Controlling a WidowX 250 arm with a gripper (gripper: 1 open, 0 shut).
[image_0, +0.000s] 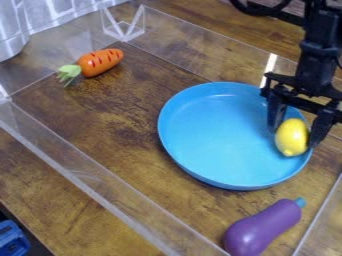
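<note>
My black gripper (293, 117) is down at the right side of a blue plate (214, 130), its fingers on either side of a yellow oval object (293, 141) lying on the plate. The gripper looks closed on the upper part of that object, which still rests within the plate near its right rim.
A purple eggplant (262, 227) lies below the plate at the lower right. An orange carrot (99, 62) is at the upper left. Clear plastic walls run around the wooden surface, and a blue item (8, 238) sits at the lower left edge. The middle-left wood is bare.
</note>
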